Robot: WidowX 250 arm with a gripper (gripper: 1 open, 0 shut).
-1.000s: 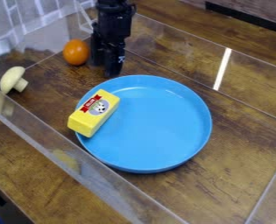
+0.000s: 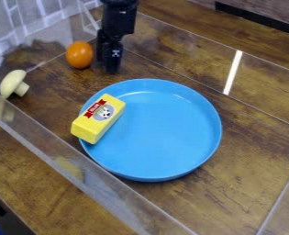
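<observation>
My black gripper (image 2: pixel 108 53) is at the top, low over the wooden surface, just right of an orange fruit (image 2: pixel 79 54). Its fingers are dark and small, so I cannot tell whether they are open or shut. A blue plate (image 2: pixel 164 134) holds a yellow box (image 2: pixel 94 124) with a red label, lying at its left side. A pale mushroom-like object (image 2: pixel 13 83) lies at the left.
A clear wall (image 2: pixel 27 50) runs along the left, and a clear strip crosses the lower left. The wooden surface right of the plate (image 2: pixel 257 119) is bare, apart from a thin white line toward the upper right.
The gripper has shifted very slightly in its place beside the orange fruit. The plate, box and other objects have not moved.
</observation>
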